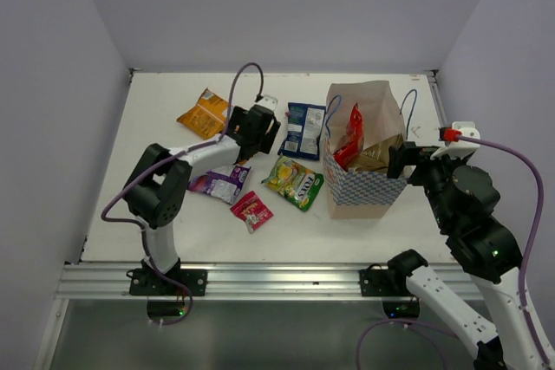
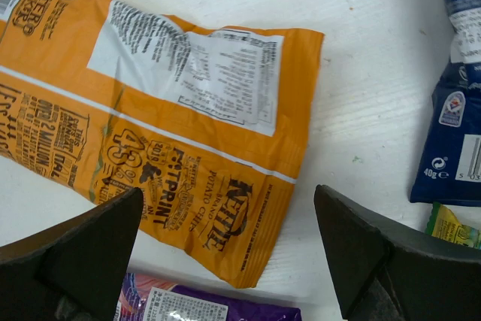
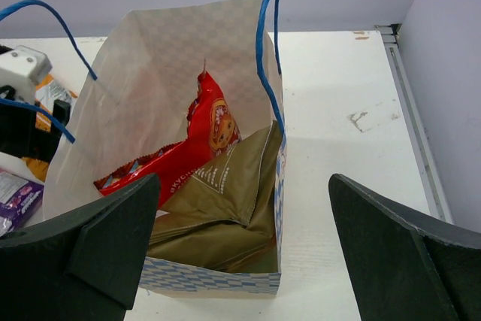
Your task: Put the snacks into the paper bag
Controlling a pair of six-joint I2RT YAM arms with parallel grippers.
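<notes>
My left gripper is open above an orange chip bag. A blue packet, a green packet, a small red packet and a purple packet lie nearby on the white table. The paper bag stands right of them, holding a red packet and an olive-gold one. My right gripper is open at the bag's near side, nothing between its fingers.
The white table is bordered by grey walls and a metal front rail. Blue handles rise from the bag. Bare table shows to the bag's right.
</notes>
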